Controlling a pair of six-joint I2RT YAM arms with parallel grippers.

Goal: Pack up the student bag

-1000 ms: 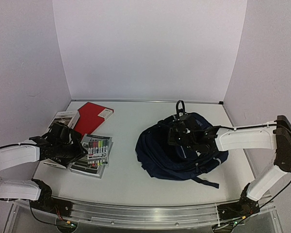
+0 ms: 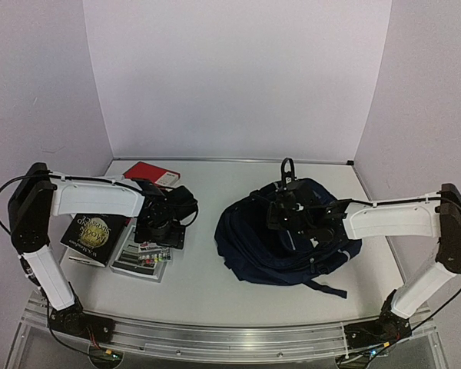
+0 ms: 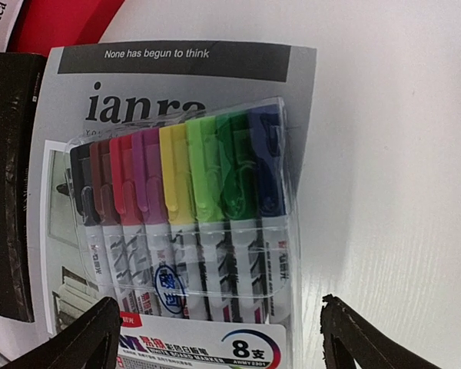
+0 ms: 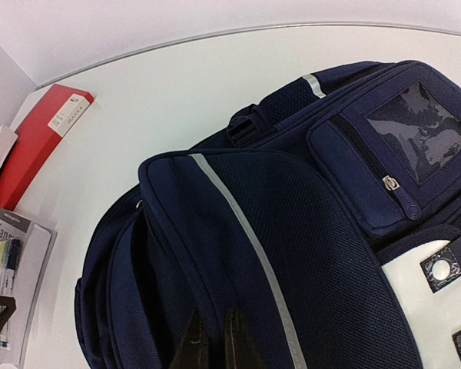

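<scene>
A clear pack of colored whiteboard markers (image 3: pixel 192 223) lies on a grey-covered book (image 3: pixel 177 65). My left gripper is open over the pack, its fingers (image 3: pixel 361 338) spread to either side of the pack's lower end. Nothing is gripped there, and the top view has the left gripper (image 2: pixel 169 234) partly covering the pack. On the right side lies the navy student bag (image 2: pixel 253 261) with its mouth open to the left. The right gripper is shut on the fabric edge of that opening. The bag's inside is mostly hidden.
Left of the grey book is a black book with gold lettering (image 2: pixel 94 237). A red book (image 2: pixel 150 172) sits behind, partly hidden by the left arm. Bare white table (image 2: pixel 192 284) separates the books from the bag. Walls enclose the back and sides.
The left arm has swung right from over the black book, and its gripper has come over the marker pack. The right arm and the bag stay where they were.
</scene>
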